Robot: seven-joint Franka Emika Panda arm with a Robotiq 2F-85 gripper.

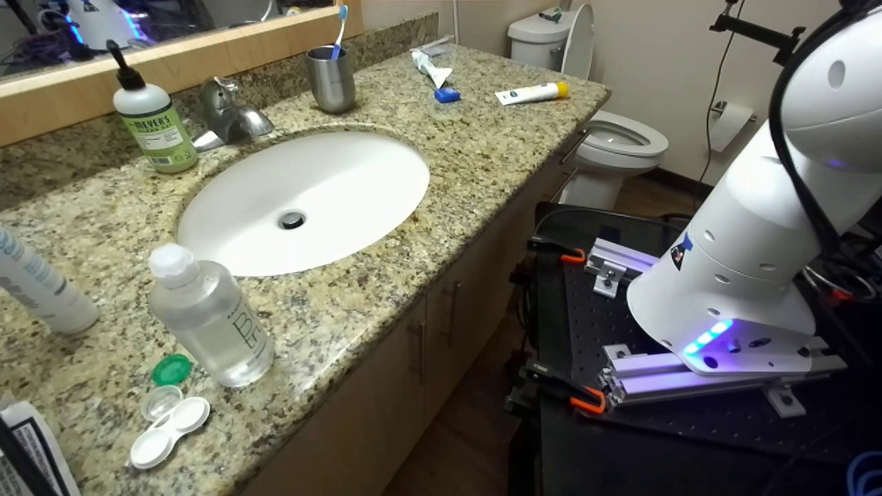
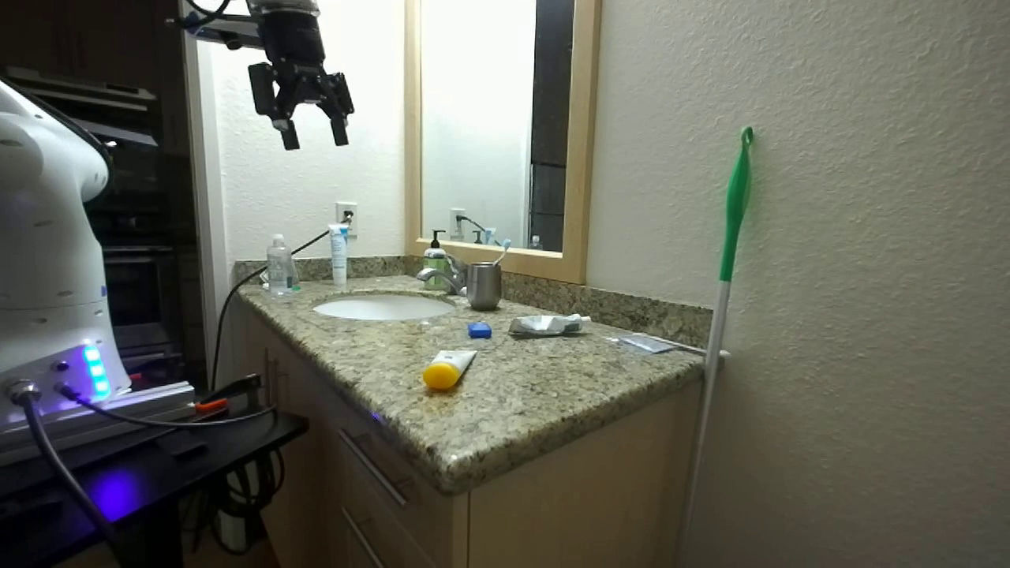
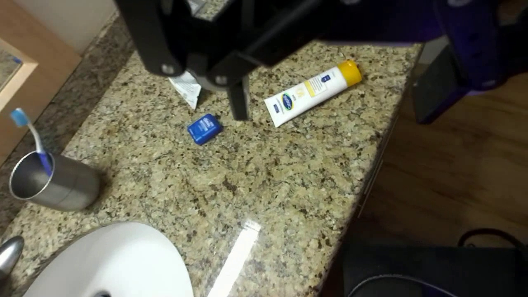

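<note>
High above the counter, my gripper (image 2: 315,139) is open in exterior view 2, with its two fingertips well apart and nothing between them. The wrist view also shows one dark finger (image 3: 239,101) on each side of an empty gap. Below lies a white tube with a yellow cap (image 3: 312,94), flat on the granite. To its left are a small blue floss box (image 3: 204,128) and a crumpled white tube (image 3: 187,88), partly hidden by the gripper. A toothbrush (image 3: 34,131) leans in a metal cup (image 3: 74,183). My gripper is out of exterior view 1.
The white sink (image 1: 306,198) takes up the counter's middle, with a faucet (image 1: 231,116) and soap bottle (image 1: 154,124) behind. A clear bottle (image 1: 215,318), open lens case (image 1: 169,431) and white tube (image 1: 45,285) stand or lie nearer. Granite between sink and yellow-capped tube is clear.
</note>
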